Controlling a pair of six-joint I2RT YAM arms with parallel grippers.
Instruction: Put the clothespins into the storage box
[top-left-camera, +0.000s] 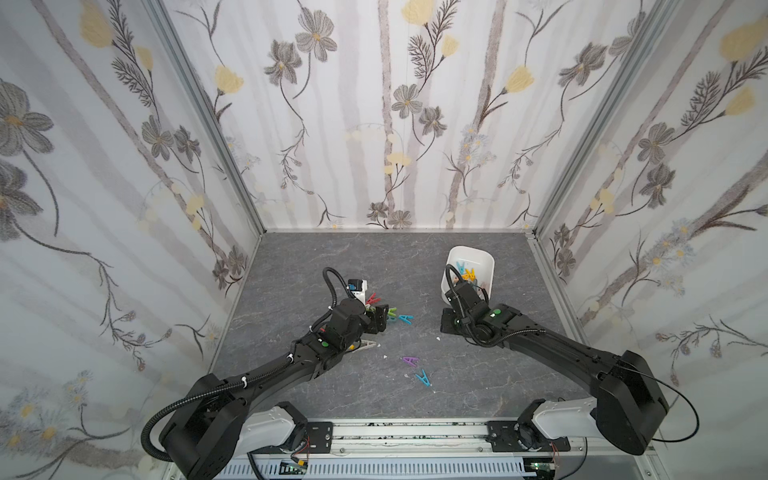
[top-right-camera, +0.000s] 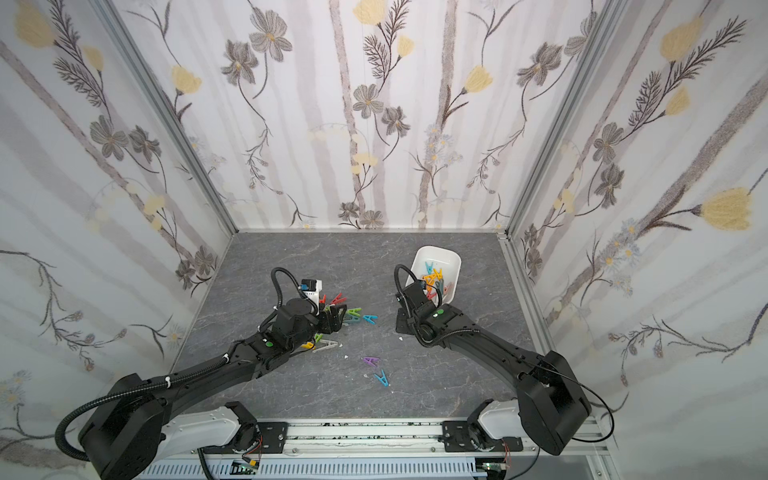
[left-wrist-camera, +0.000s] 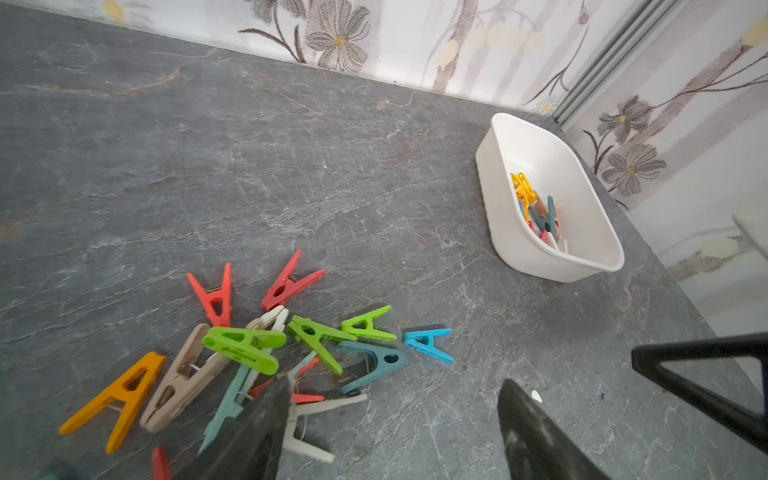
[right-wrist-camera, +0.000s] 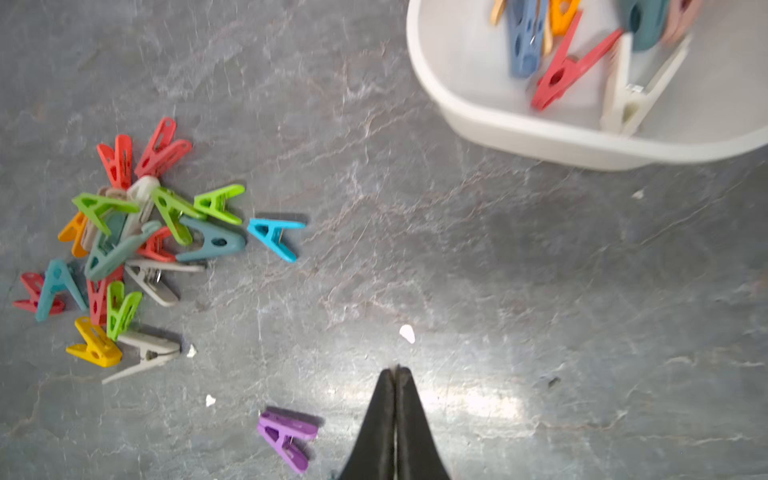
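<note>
In the right wrist view my right gripper is shut, its fingertips pressed together with nothing between them, high over bare table in front of the storage box. The cyan clothespin (top-left-camera: 423, 378) lies on the table near the front, close to the purple clothespin (right-wrist-camera: 284, 437). My left gripper stands open above the right side of the clothespin pile, empty between its fingers. In that pile are green (left-wrist-camera: 244, 346), grey-blue (left-wrist-camera: 373, 364), orange (left-wrist-camera: 120, 396) and red (left-wrist-camera: 289, 281) pins; a small blue pin (left-wrist-camera: 429, 343) sits at its right end.
The white storage box (left-wrist-camera: 489, 200) stands at the back right with several clothespins inside, including a red one (right-wrist-camera: 569, 68). Small white chips (right-wrist-camera: 407, 333) dot the table. Open table lies between pile and box.
</note>
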